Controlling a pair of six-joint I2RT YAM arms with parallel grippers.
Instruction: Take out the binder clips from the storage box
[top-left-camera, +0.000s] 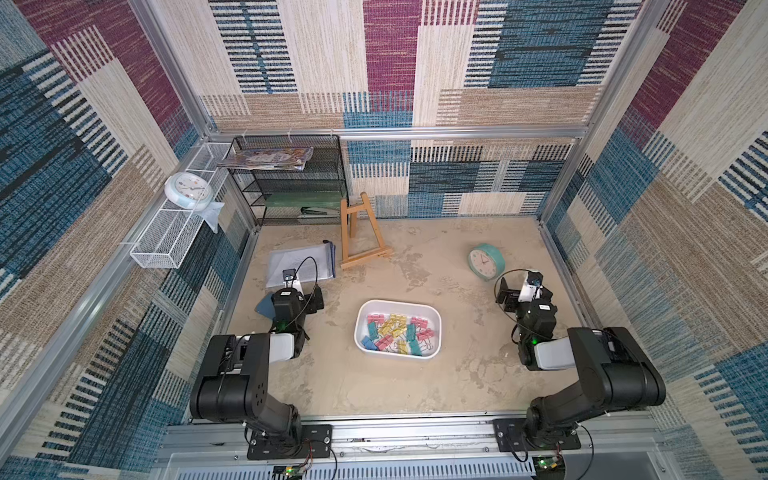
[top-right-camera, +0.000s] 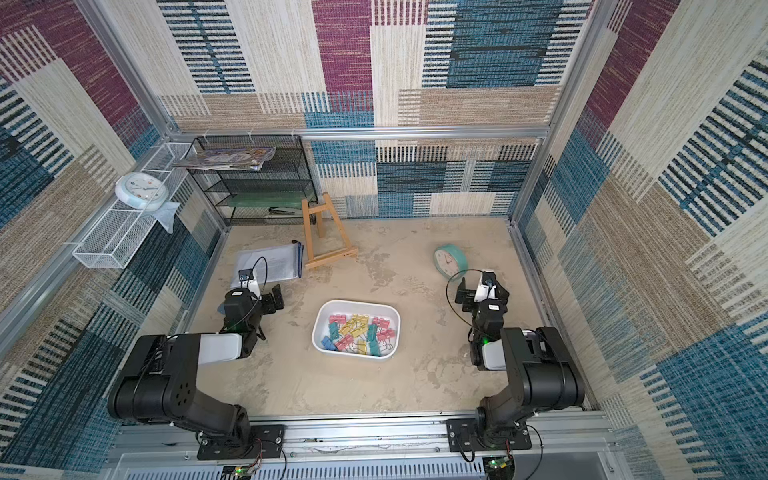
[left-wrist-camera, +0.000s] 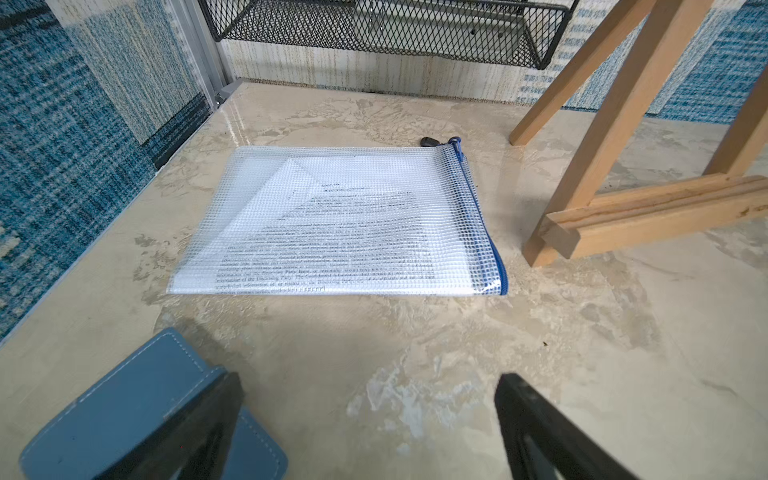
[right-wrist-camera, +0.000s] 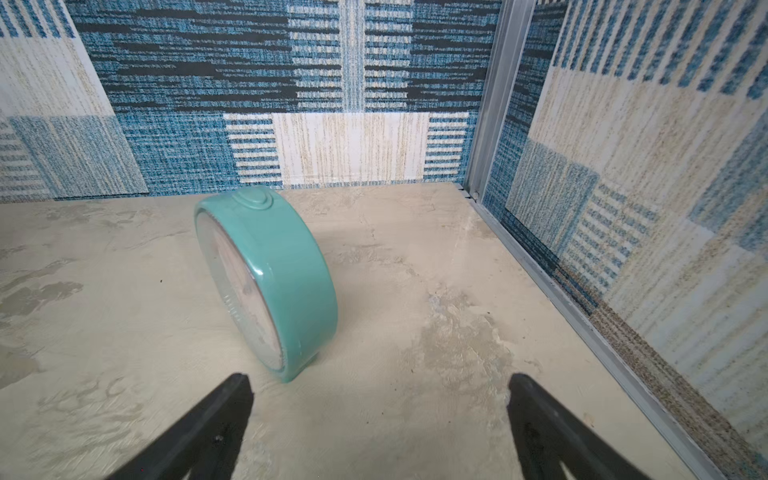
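A white storage box (top-left-camera: 436, 328) sits at the front middle of the table, holding several pink, yellow, teal and blue binder clips (top-left-camera: 393, 328). My left gripper hovers left of the box, facing the back, open and empty, with a blue flat item (left-wrist-camera: 120, 400) below its left finger. My right gripper is right of the box, open and empty, facing a teal clock (right-wrist-camera: 300, 280).
A mesh document pouch (left-wrist-camera: 336, 224) lies at the back left beside a wooden easel (left-wrist-camera: 608, 128). A black wire rack (top-left-camera: 288, 176) stands behind them, and a white wire basket (top-left-camera: 160, 240) hangs on the left. The back right table is mostly clear.
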